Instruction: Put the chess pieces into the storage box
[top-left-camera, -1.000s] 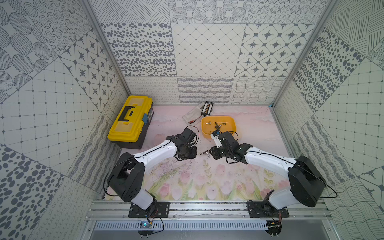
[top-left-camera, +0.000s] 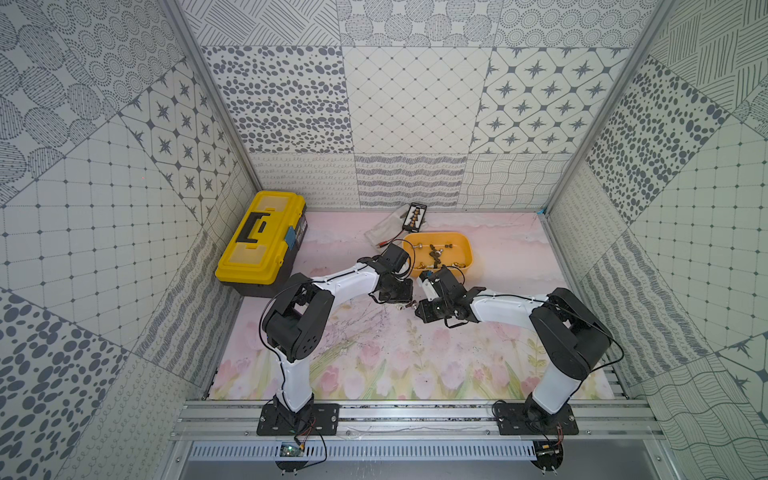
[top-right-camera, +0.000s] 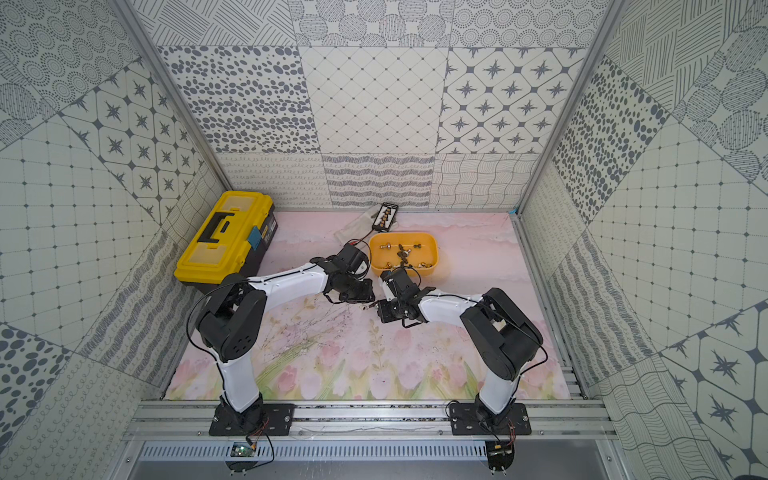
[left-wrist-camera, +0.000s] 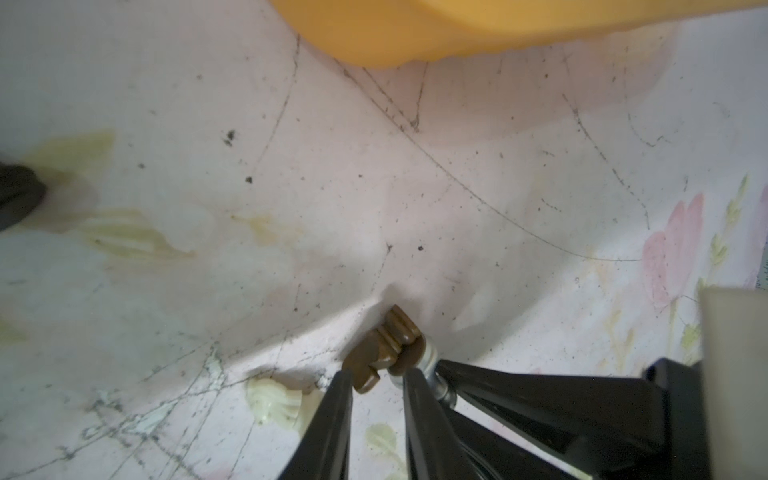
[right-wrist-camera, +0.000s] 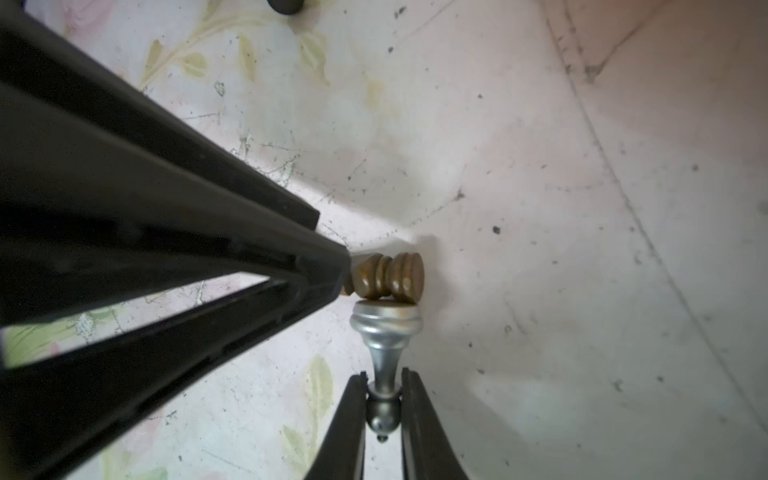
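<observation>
My right gripper is shut on a silver chess piece (right-wrist-camera: 385, 326), its base against brown pieces (right-wrist-camera: 404, 277) lying on the table. My left gripper is open just over these brown pieces (left-wrist-camera: 377, 345), its fingers beside my right gripper's. A cream piece (left-wrist-camera: 274, 400) lies nearby in the left wrist view. An orange bin (top-left-camera: 460, 241) behind the grippers holds several dark and silver pieces. A black case (top-left-camera: 408, 226) with brown pieces in it stands at the back.
A yellow-lidded toolbox (top-left-camera: 260, 236) stands at the left. A pale pouch (top-left-camera: 382, 230) lies beside the black case. The table's front and right side are mostly clear.
Over the last second my left gripper has moved right and toward the back, closer to the pieces. My right gripper has shifted slightly left and toward the front.
</observation>
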